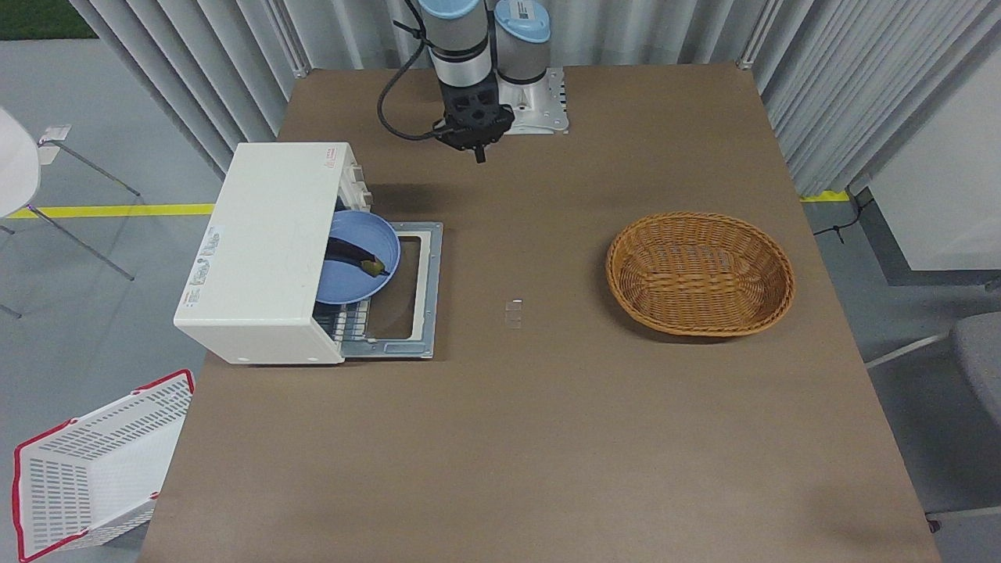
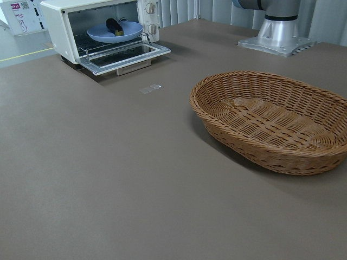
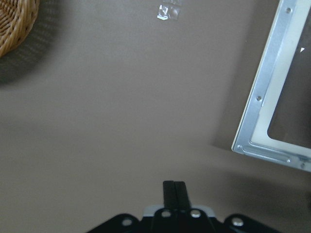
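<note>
A white toaster oven (image 1: 253,244) stands on the left of the table with its door (image 1: 427,286) folded down. On a blue plate (image 1: 356,291) inside lies a dark eggplant (image 1: 352,253). A wicker basket (image 1: 699,272) sits at the right. My gripper (image 1: 479,155) hangs at the back of the table, behind the oven door; in the wrist view my gripper is shut, nothing visible between its fingers, with the door to its upper right and the basket's edge at upper left.
The table (image 1: 554,441) is clear in front and between oven and basket, apart from small clear squares (image 1: 514,314). The robot's base (image 1: 544,108) stands at the back. A white red-rimmed crate (image 1: 94,469) is beside the table on the floor.
</note>
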